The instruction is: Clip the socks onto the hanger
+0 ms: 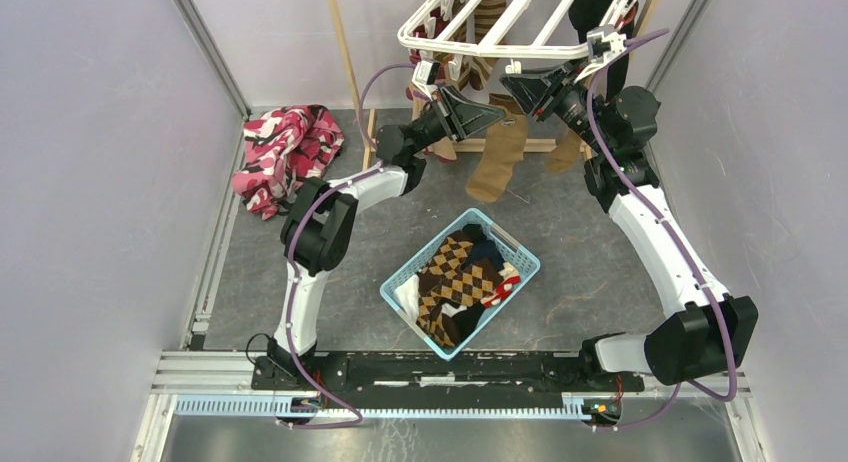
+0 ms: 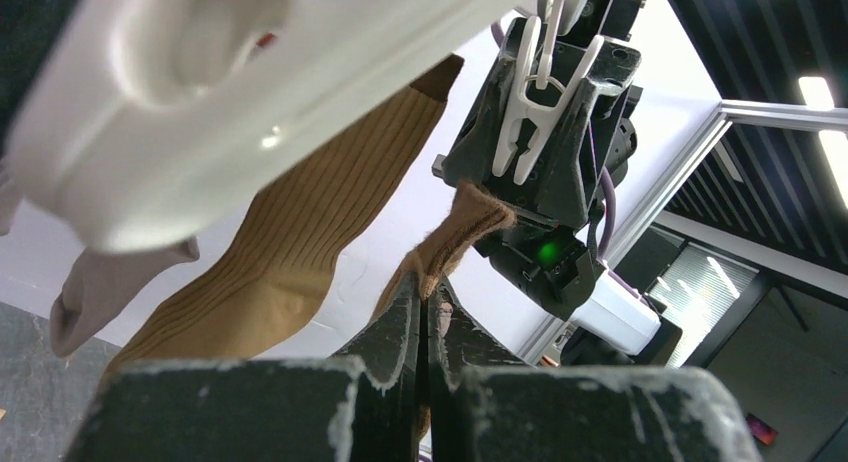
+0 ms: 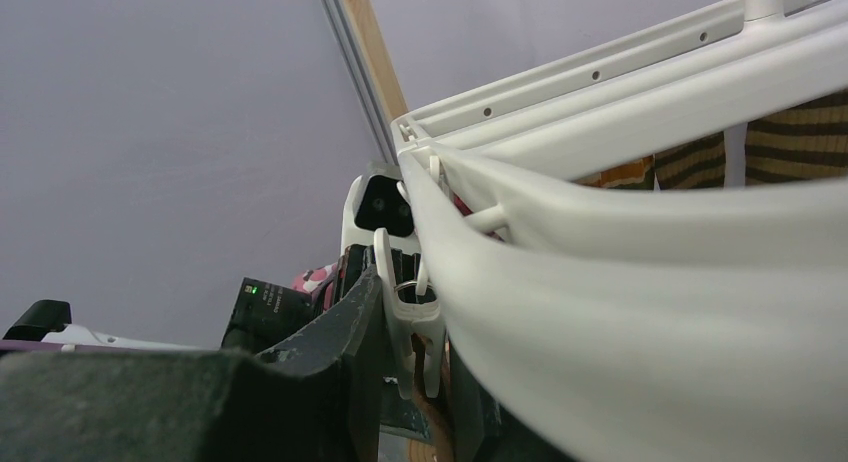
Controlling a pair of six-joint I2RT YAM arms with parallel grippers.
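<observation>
The white hanger [image 1: 530,51] spans the top of the top view, with several socks hanging under it. Just below its front bar my right gripper [image 1: 520,95] is shut on a white clip [image 3: 402,317], whose prongs point down. My left gripper is shut on a brown sock [image 2: 450,244], with the sock's upper edge standing above the fingertips. That edge is right at the clip's prongs in the left wrist view. In the right wrist view brown cloth shows between the prongs; how firmly it is pinched I cannot tell.
A ribbed tan sock [image 2: 320,197] hangs close beside my left gripper. On the floor a blue basket [image 1: 522,246] holds several more socks. A pink camouflage cloth [image 1: 285,157] lies at the left. The hanger's frame crowds both grippers; the floor around the basket is clear.
</observation>
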